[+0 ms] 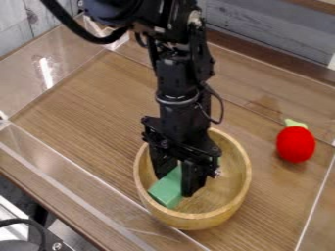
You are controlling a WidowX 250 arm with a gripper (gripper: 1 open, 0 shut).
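The black gripper (175, 169) reaches down into a light yellow bowl (222, 204) in the lower middle of the view. It is shut on a green object (169, 191), which sits low inside the bowl at its left side, partly hidden by the fingers.
A red tomato-like item (296, 145) with a pale green top lies on the wooden table (85, 113) to the right of the bowl. The table's left half is clear. Pale walls and rims border the table at the back and left.
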